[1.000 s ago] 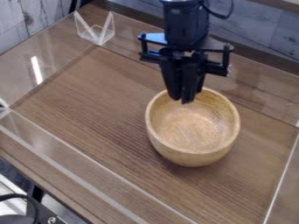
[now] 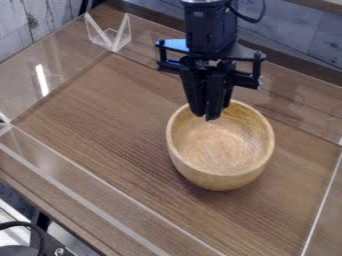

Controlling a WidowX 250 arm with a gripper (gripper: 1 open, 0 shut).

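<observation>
A pale tan round bowl [image 2: 221, 150] sits on the wooden table in the middle right of the camera view. My black gripper [image 2: 210, 105] points down over the bowl's back edge, its fingertips close together at or just above the rim. Whether it is open or shut, or holds anything, is hard to tell; the arm hides part of the rim.
The wooden table [image 2: 80, 130] is clear to the left and in front of the bowl. A clear plastic piece stands at the back left. A grey wall runs along the back, and a black round object [image 2: 20, 240] is at the bottom left corner.
My gripper and arm have shifted very slightly left over the bowl. The bowl has not visibly moved.
</observation>
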